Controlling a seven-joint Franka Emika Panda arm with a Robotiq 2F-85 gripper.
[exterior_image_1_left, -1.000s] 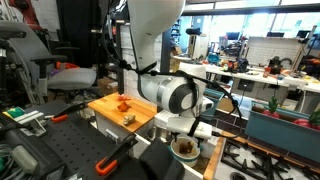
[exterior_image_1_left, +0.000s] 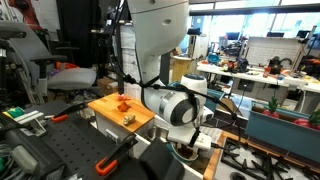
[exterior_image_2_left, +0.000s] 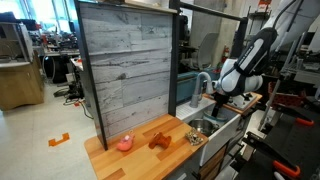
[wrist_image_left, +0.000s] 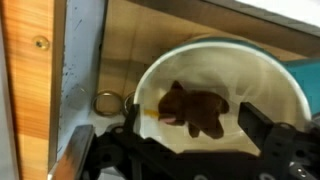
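Note:
A round bowl, cream inside with teal on its outside (wrist_image_left: 307, 78), fills much of the wrist view. Inside it rests a small dark brown toy-like object (wrist_image_left: 195, 108) with a bit of yellow at its left end. My gripper is open over the bowl, its fingers apart on either side of the brown object, with no grip on it showing. In exterior view 1 the bowl (exterior_image_1_left: 187, 155) is partly hidden by the lowered gripper.
Metal rings (wrist_image_left: 108, 103) lie left of the bowl, near a wooden edge (wrist_image_left: 38, 90). A stove top (exterior_image_1_left: 250, 160) stands to the right in exterior view 1. Orange-red items (exterior_image_1_left: 123, 103) sit on the wooden counter. A faucet (exterior_image_2_left: 205, 78) rises behind the sink (exterior_image_2_left: 208, 126).
My gripper has come down toward the bowl, now covering more of it in exterior view 1. The brown object that showed in the bowl earlier is now mostly hidden there.

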